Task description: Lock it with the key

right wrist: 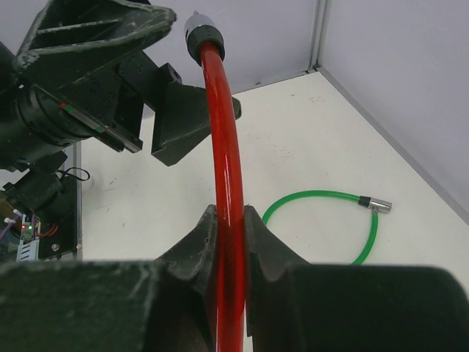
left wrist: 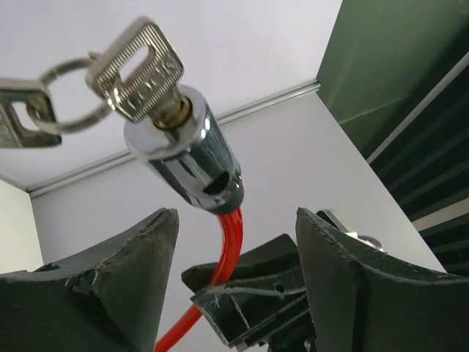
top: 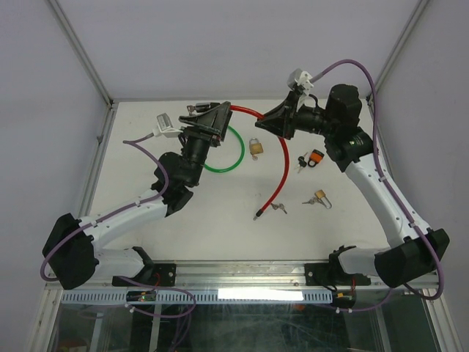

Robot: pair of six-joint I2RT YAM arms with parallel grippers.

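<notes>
In the top view, the red cable lock [top: 283,176] hangs in a curve, with my right gripper [top: 265,122] shut on its cable. The right wrist view has the red cable [right wrist: 227,161] running between that gripper's fingers. Its silver lock cylinder [left wrist: 194,150] shows in the left wrist view, with a key [left wrist: 139,73] in its end and a second key [left wrist: 22,114] on the same ring. My left gripper is open, its fingers spread below the cylinder in that view. From above, the left gripper covers much of the lock head.
A green cable lock [top: 238,163] lies on the white table behind the left gripper. Brass padlocks [top: 256,147], an orange-and-black padlock [top: 316,157] and loose keys [top: 279,207] lie toward the right. The front left of the table is bare.
</notes>
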